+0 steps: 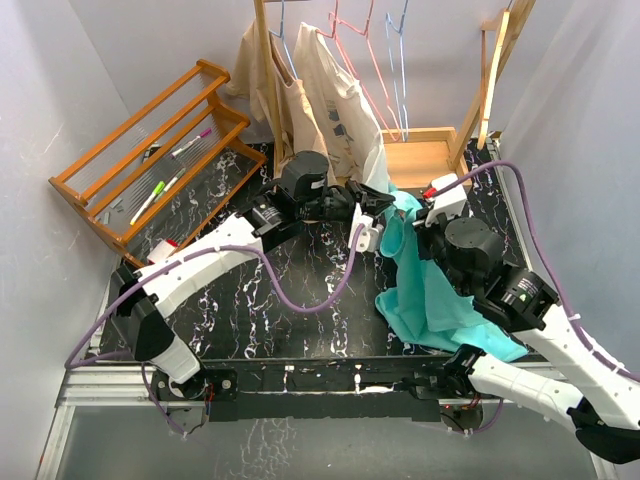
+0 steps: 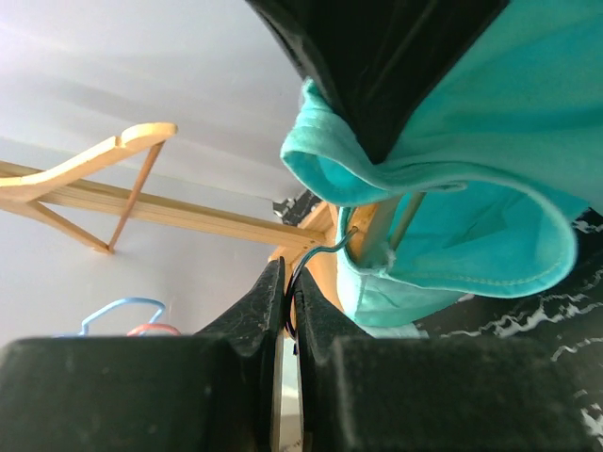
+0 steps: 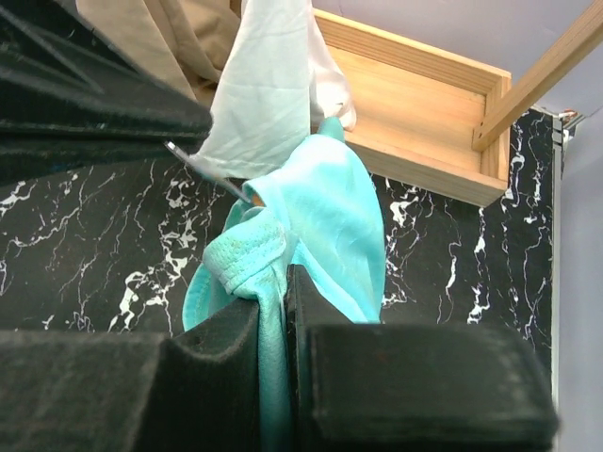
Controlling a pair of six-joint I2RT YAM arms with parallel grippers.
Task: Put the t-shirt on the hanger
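The turquoise t-shirt (image 1: 430,300) hangs from my right gripper (image 1: 425,220) down onto the black table's front right, its gathered cloth (image 3: 271,348) pinched between those fingers. My left gripper (image 1: 375,205) is beside it, shut on a thin dark hook (image 2: 311,259) of a wooden hanger (image 2: 367,226), whose end shows inside a turquoise opening in the left wrist view. The right gripper's dark fingers (image 2: 386,66) are just above that opening. The rest of the hanger is hidden by the cloth.
A wooden rack (image 1: 420,160) at the back holds beige garments (image 1: 340,110) and empty coloured hangers (image 1: 395,60). A tilted wooden shelf with pens (image 1: 100,190) stands at the left. The table's middle front (image 1: 300,330) is clear.
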